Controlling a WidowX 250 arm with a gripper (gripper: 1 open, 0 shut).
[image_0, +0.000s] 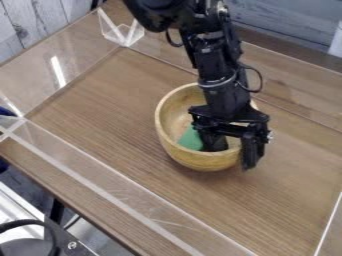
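Note:
My black arm comes down from the top of the camera view to the gripper (230, 135), which is low over and partly inside a tan wooden bowl (178, 105). A green object (191, 137) lies in the bowl, beside the gripper. The gripper's body hides much of the bowl's right part, and its fingertips are hard to make out against the dark mechanism.
The bowl stands on a wooden table (107, 120), largely bare at left and right. A clear plastic bracket (120, 30) is at the back left. A black cable (34, 225) shows at the bottom left, past the table's edge.

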